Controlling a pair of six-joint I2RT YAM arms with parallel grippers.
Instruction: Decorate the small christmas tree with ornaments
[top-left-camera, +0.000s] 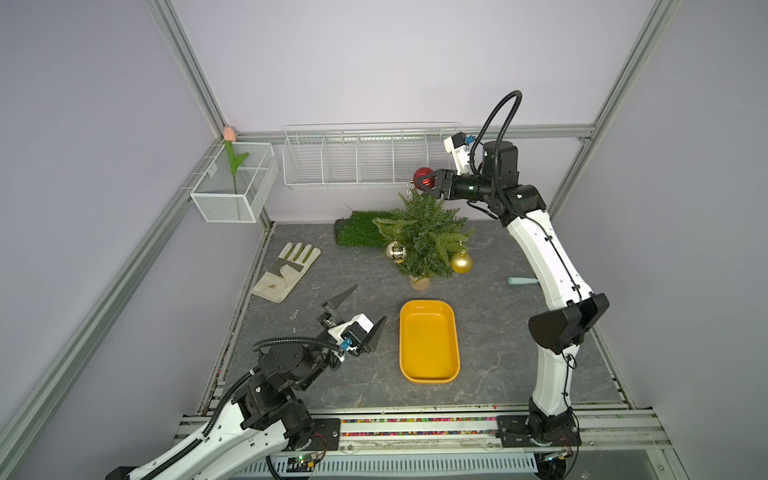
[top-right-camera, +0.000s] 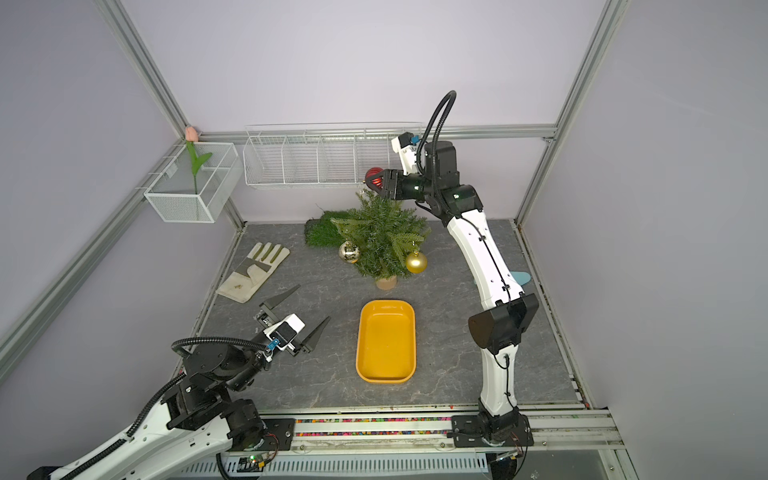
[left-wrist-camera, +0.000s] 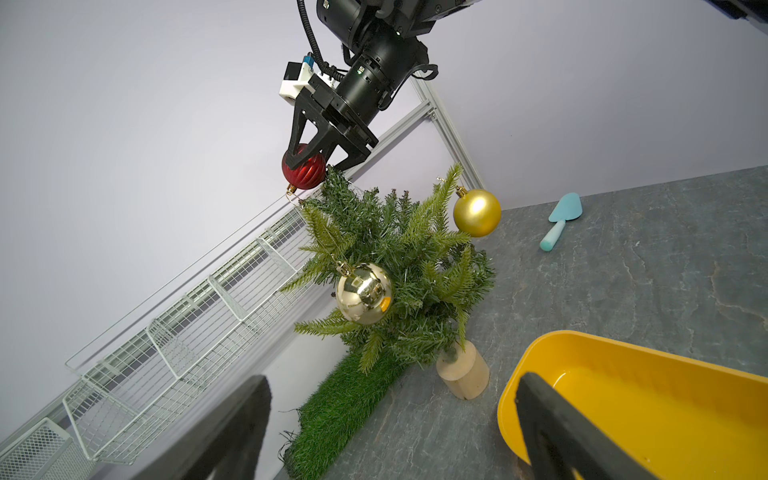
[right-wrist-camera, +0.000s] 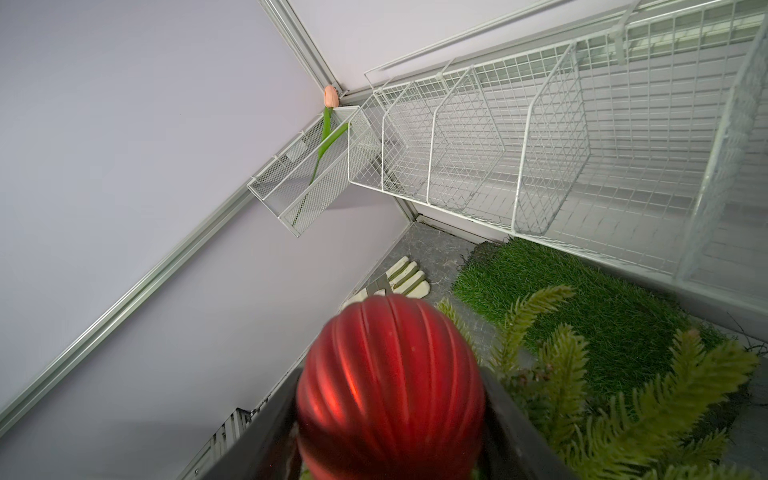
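The small christmas tree (top-left-camera: 432, 228) stands behind the orange tray on a wooden base (left-wrist-camera: 464, 370). A shiny pale-gold ball (left-wrist-camera: 364, 293) hangs on its left side and a matte gold ball (top-left-camera: 461, 261) on its right. At the treetop, my right gripper (top-left-camera: 425, 181) is shut on a red ribbed ornament (right-wrist-camera: 392, 392). In the left wrist view this ornament is beside the top twigs, its gold cap pointing down; whether its loop touches a twig I cannot tell. Low at the front left, my left gripper (top-left-camera: 369, 310) stands open, nothing between its fingers.
The orange tray (top-left-camera: 429, 376) looks empty. Behind the tree are a white wire rack (top-left-camera: 360, 160) and a grass mat (top-left-camera: 361, 230). A glove (top-left-camera: 286, 273) lies at left, and a teal trowel (left-wrist-camera: 566, 209) at right. A tulip (top-left-camera: 232, 144) stands in the left basket.
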